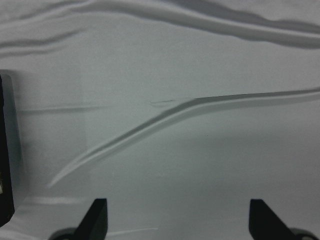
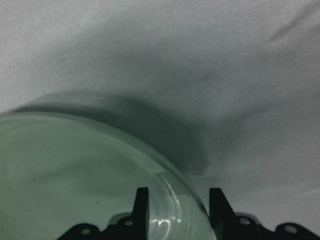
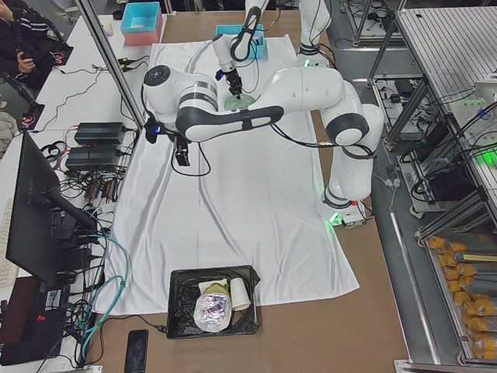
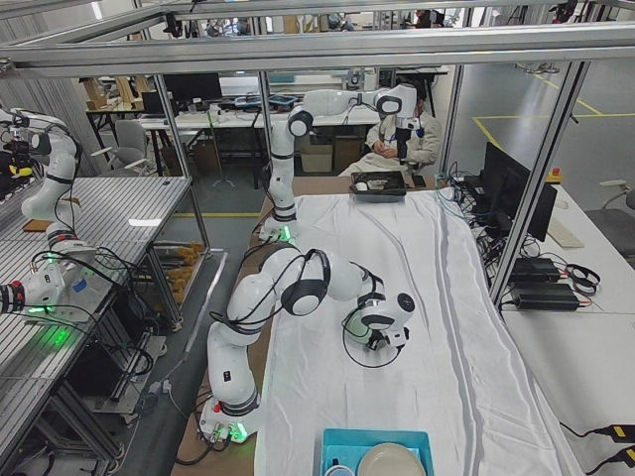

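Observation:
A pale green plate or shallow bowl (image 2: pixel 75 170) lies on the white cloth (image 4: pixel 437 347); in the camera left view it is small, beneath the far arm's gripper. In the right wrist view my right gripper is open, one finger over the inside of the rim, the other just outside it; whether they touch it is unclear. My left gripper hangs open over bare, creased cloth, with nothing between its fingers.
A black tray (image 3: pixel 178 303) with a foil-covered item and a white roll sits at one end of the cloth. A blue bin (image 4: pixel 377 441) holding dishes stands at the other end. The cloth's middle is clear; monitor and cables line one side.

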